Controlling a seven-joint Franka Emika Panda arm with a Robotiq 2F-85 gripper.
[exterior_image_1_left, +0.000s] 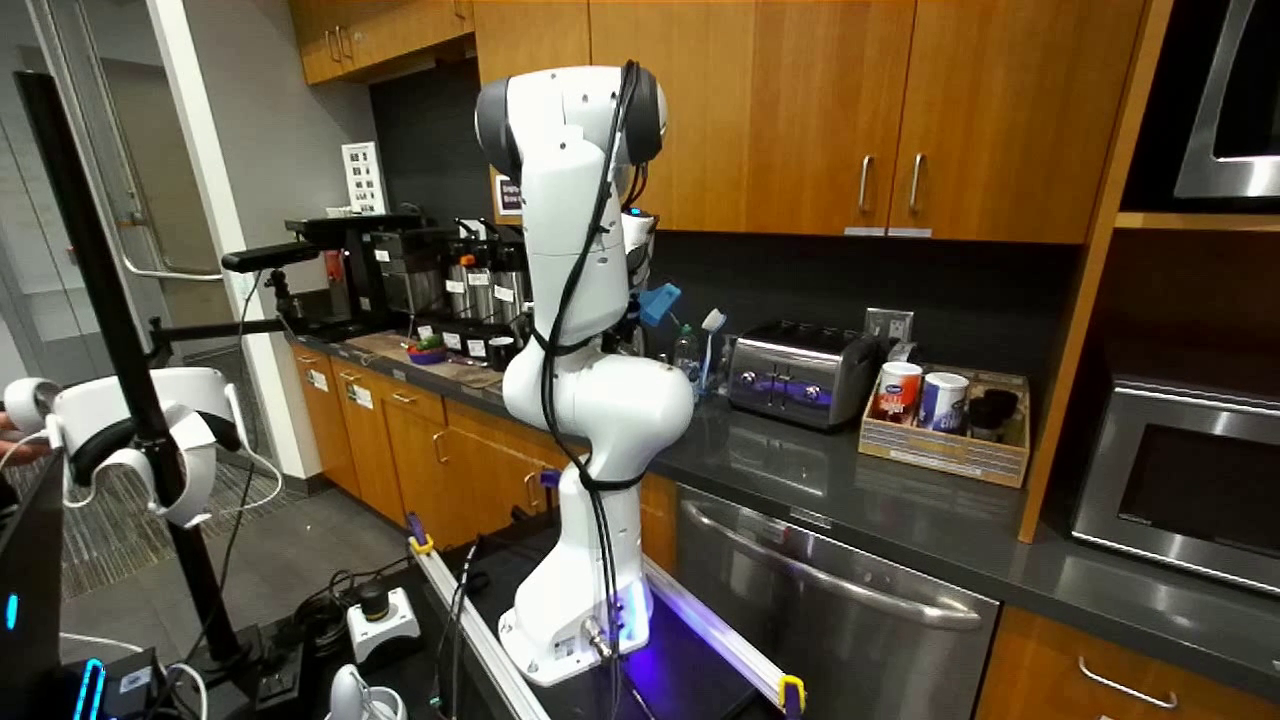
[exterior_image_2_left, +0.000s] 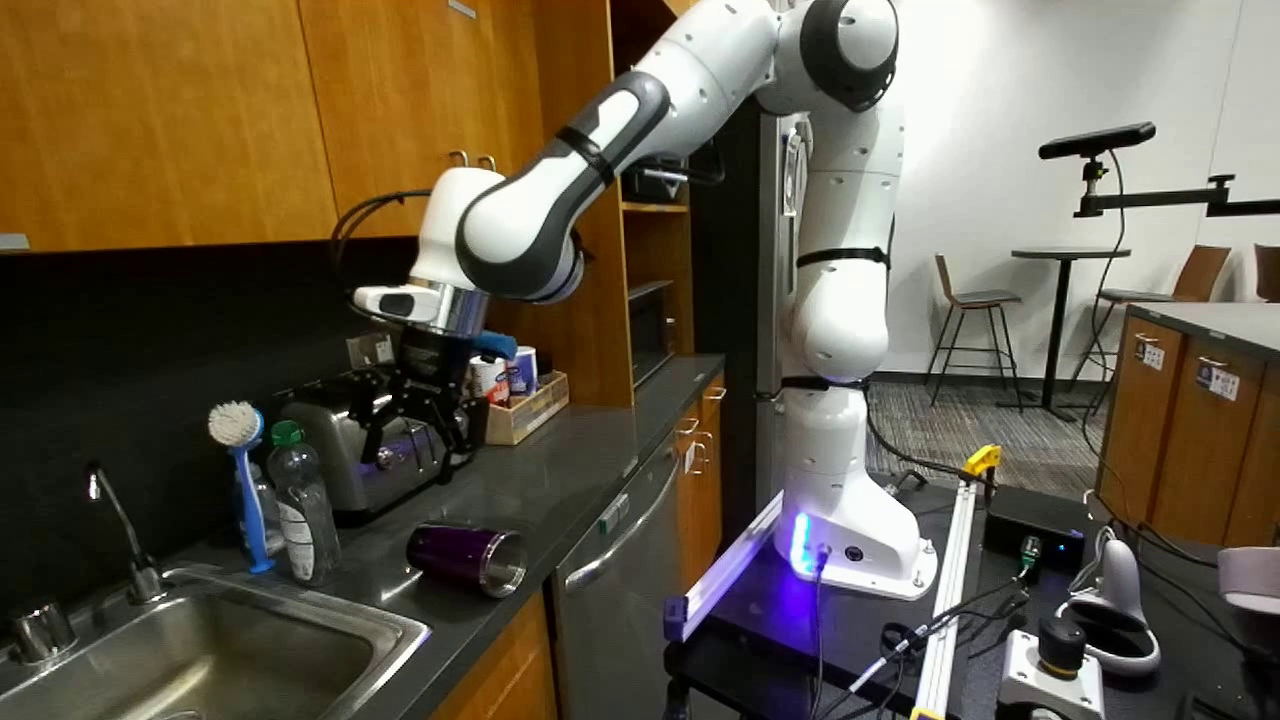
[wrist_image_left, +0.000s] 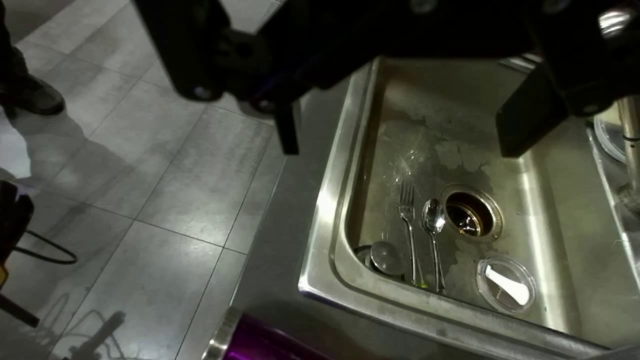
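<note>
In exterior view 2, my gripper (exterior_image_2_left: 414, 450) hangs above the counter in front of the toaster, its fingers apart and nothing seen between them. A dark purple metal cup (exterior_image_2_left: 462, 554) lies on its side below it, mouth toward the counter's front edge. The wrist view shows the gripper open, with a wide gap over the steel sink (wrist_image_left: 336, 198). Inside the sink are a fork (wrist_image_left: 407, 207), a spoon (wrist_image_left: 433, 217) and a clear round lid (wrist_image_left: 507, 285) with a white strip. Only part of the cup (wrist_image_left: 264, 342) shows at the bottom edge.
A clear bottle (exterior_image_2_left: 305, 510) and a scrub brush (exterior_image_2_left: 244, 450) stand near the sink. Behind the gripper sit the toaster (exterior_image_2_left: 342, 456) and a box of canisters (exterior_image_2_left: 528, 414). A faucet (exterior_image_2_left: 134, 564) rises at the sink's back. Counter right of the toaster holds a box of canisters.
</note>
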